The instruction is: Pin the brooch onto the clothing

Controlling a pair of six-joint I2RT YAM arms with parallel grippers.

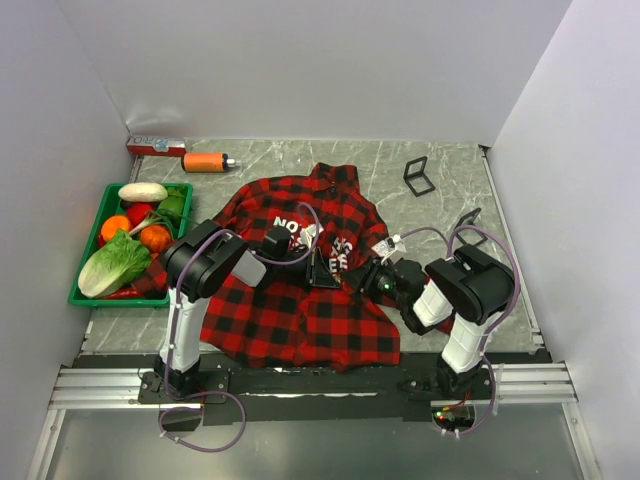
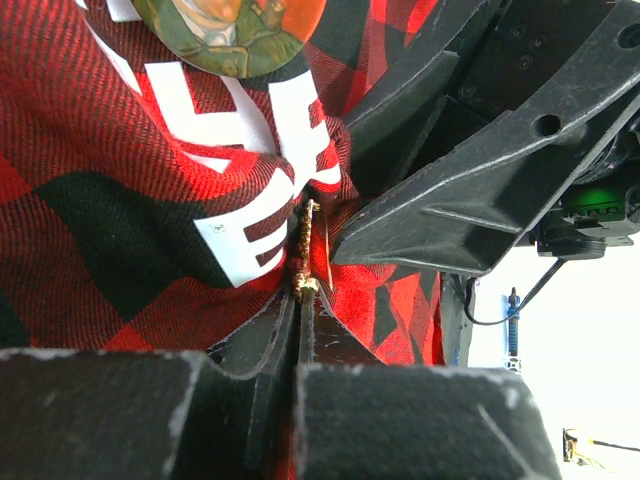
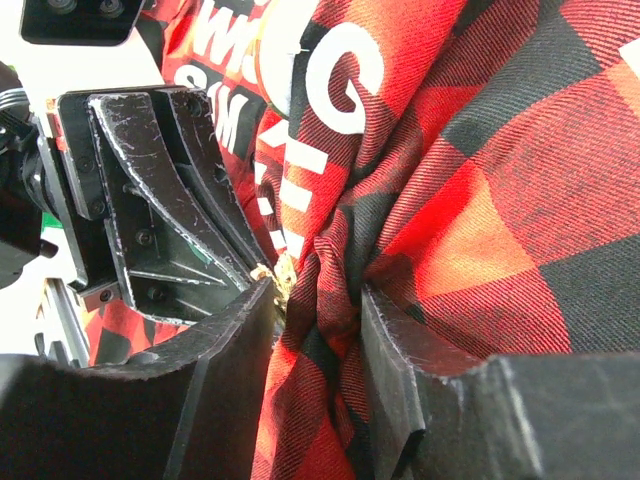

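The red and black checked shirt lies spread on the table with white lettering on its front. In the left wrist view, my left gripper is shut on the gold brooch, seen edge-on against the cloth. Its gold edge also shows beside the left fingers in the right wrist view. My right gripper has its fingers apart, with a raised fold of the shirt standing between them. Both grippers meet close together on the shirt front. Whether the pin passes through the cloth cannot be seen.
A green crate of vegetables stands at the left. An orange bottle and a red box lie at the back left. Black folding frames stand to the right. A round picture badge sits on the shirt.
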